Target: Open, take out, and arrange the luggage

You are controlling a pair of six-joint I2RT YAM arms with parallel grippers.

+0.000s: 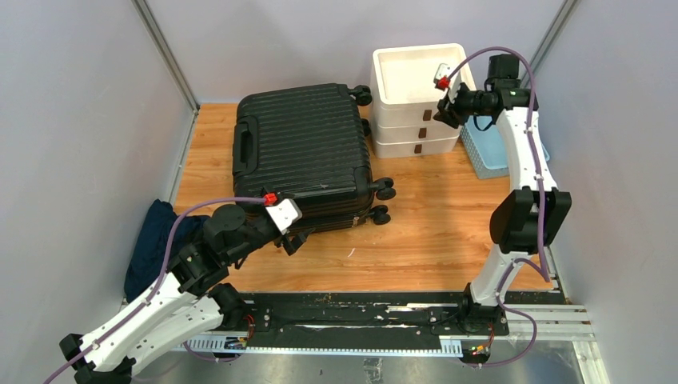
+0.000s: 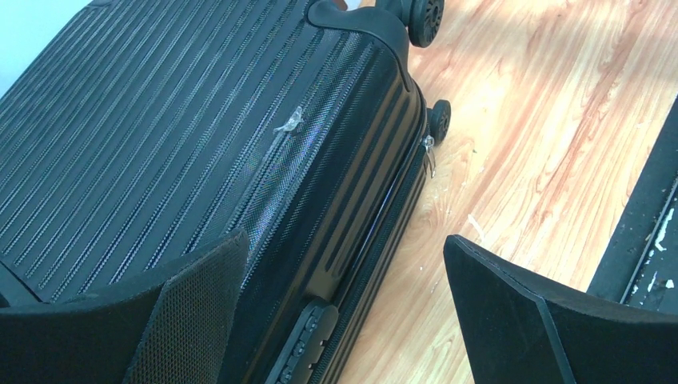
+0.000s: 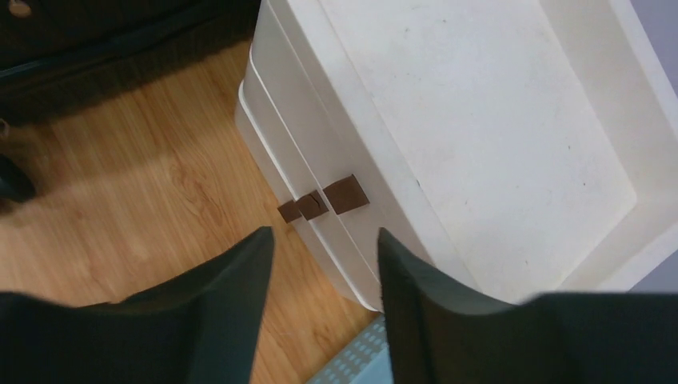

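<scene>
A black hard-shell suitcase (image 1: 300, 148) lies closed on the wooden floor, wheels pointing right; its zipper pull (image 2: 429, 152) shows along the side in the left wrist view. My left gripper stands open over the suitcase's near side, nothing between its fingers. My right gripper is part open and empty, beside the white drawer stack (image 1: 416, 128); in the right wrist view the stack's brown tabs and its empty top tray appear ahead of its fingertips.
A light blue basket (image 1: 488, 160) stands right of the drawers, partly under the right arm. Dark blue fabric (image 1: 144, 248) lies at the left wall. Open floor lies right of the suitcase, in front of the drawers.
</scene>
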